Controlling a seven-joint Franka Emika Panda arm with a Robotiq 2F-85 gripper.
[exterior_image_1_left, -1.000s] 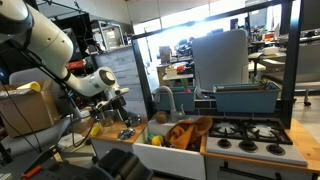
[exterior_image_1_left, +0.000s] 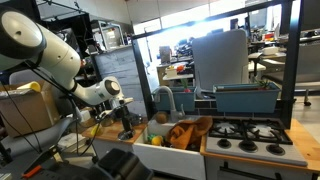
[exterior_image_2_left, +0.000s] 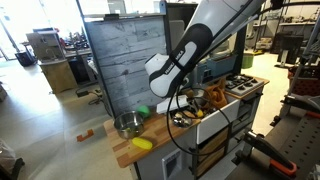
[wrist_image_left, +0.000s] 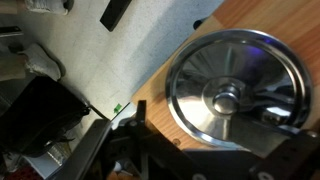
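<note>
A round, shiny metal lid (wrist_image_left: 240, 90) with a central knob (wrist_image_left: 226, 101) lies on the wooden counter (wrist_image_left: 155, 88). My gripper is just over it in the wrist view, its dark fingers apart, and the near side of the lid is partly covered by them. In exterior view 1 the gripper (exterior_image_1_left: 122, 113) points down above the lid (exterior_image_1_left: 126, 133). Exterior view 2 has the lid (exterior_image_2_left: 181, 121) under the gripper (exterior_image_2_left: 184, 104). Whether the fingers touch the knob cannot be made out.
A metal pot (exterior_image_2_left: 128, 124) and a yellow object (exterior_image_2_left: 142, 143) sit on the counter left of the lid in exterior view 2. A white sink (exterior_image_1_left: 168, 158) with a brown object (exterior_image_1_left: 190, 132) adjoins, then a stove (exterior_image_1_left: 252, 140). Floor shows beyond the counter edge.
Over the last second my arm has reached forward and the gripper has come down closer to the lid. The lid looks unmoved.
</note>
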